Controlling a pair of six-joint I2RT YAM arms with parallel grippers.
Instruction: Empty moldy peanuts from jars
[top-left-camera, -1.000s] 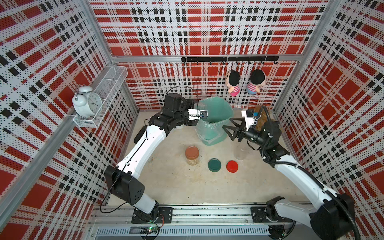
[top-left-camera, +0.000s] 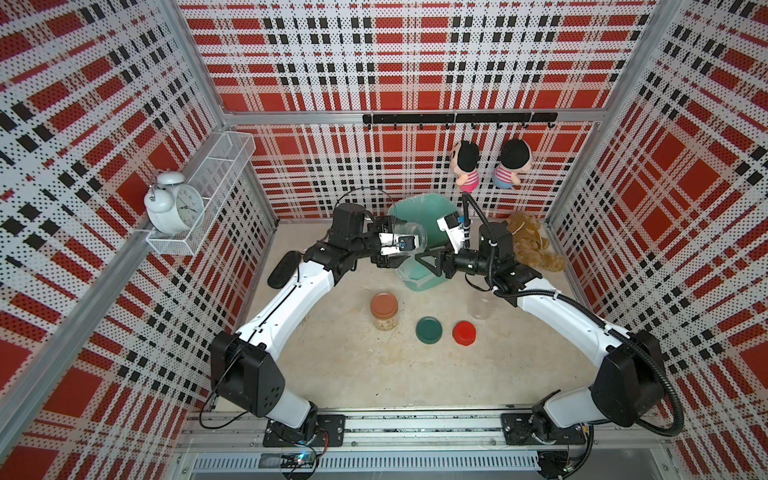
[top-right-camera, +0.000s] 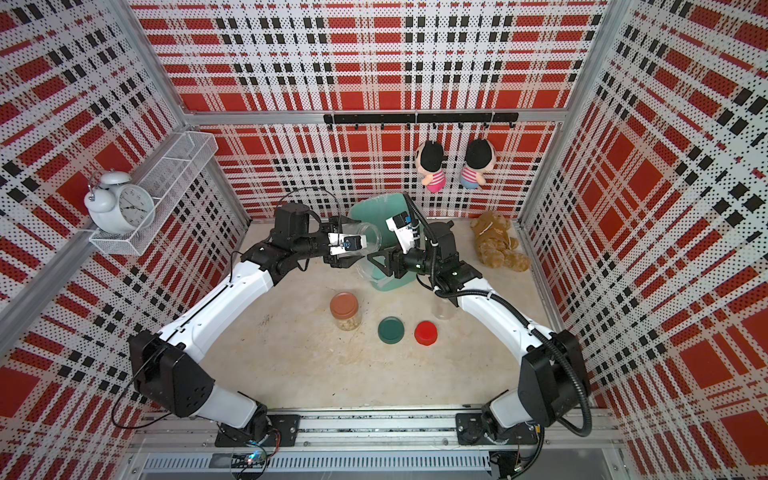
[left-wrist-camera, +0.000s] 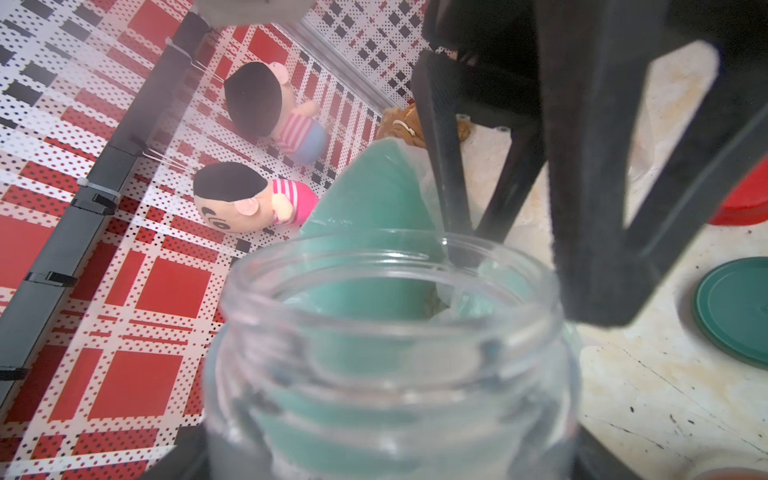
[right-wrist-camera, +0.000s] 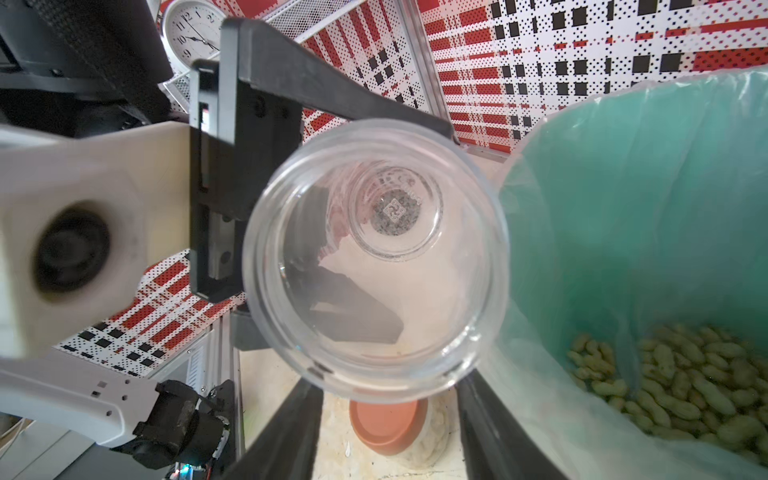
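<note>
A clear, empty glass jar (right-wrist-camera: 376, 352) is held sideways at my left gripper (top-left-camera: 390, 248), whose fingers are around it; whether they press on it is hard to tell. My right gripper (top-left-camera: 433, 262) has come up to the jar's mouth, fingers apart, the jar just beyond their tips in the right wrist view. Behind and below is a green-lined bin (top-left-camera: 424, 208) with peanuts (right-wrist-camera: 680, 384) inside. A lidded jar with contents (top-left-camera: 385, 312) stands on the table, with a green lid (top-left-camera: 429, 329) and a red lid (top-left-camera: 464, 333) nearby.
Another clear jar (top-right-camera: 445, 310) stands under my right arm. A brown plush toy (top-right-camera: 496, 248) lies at the back right. Two dolls hang on the back wall. A wire shelf with a clock (top-left-camera: 184, 208) is on the left. The front of the table is clear.
My right gripper has moved left toward the jar. My left gripper with the jar has moved slightly down and right over the last second.
</note>
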